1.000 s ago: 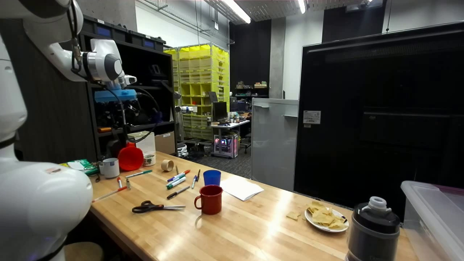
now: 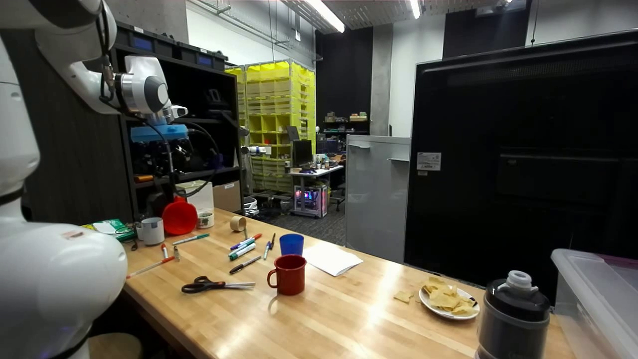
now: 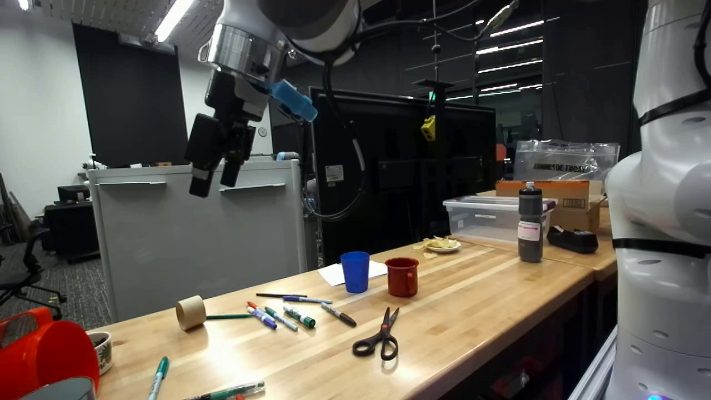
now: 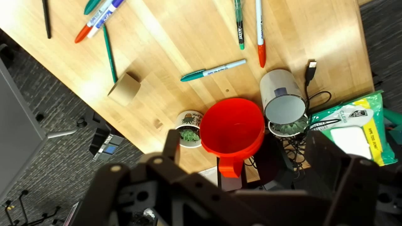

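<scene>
My gripper [image 3: 214,179] hangs high above the table's far left part in exterior view 2, open, its two fingers apart with nothing between them. In the wrist view, a red pitcher [image 4: 233,126] appears below the gap between the fingers. A tan cardboard roll [image 4: 125,89] lies on its side near the table edge. Markers and pens are scattered about, among them a green-capped marker [image 4: 213,71]. Farther along the table are a dark red mug [image 2: 290,275], a blue cup [image 2: 291,243] and black scissors [image 2: 206,284].
White planter mugs and a grey-white mug [image 4: 284,98] crowd around the pitcher, beside a green packet [image 4: 358,128] and cables. Chips on a plate [image 2: 445,299], a bottle [image 2: 514,317] and a clear bin [image 2: 598,299] occupy the far end. Tabletop is bare between mug and chips.
The cardboard roll has shifted slightly right and away in exterior view 1. The arm is almost where it was, its wrist only marginally lower.
</scene>
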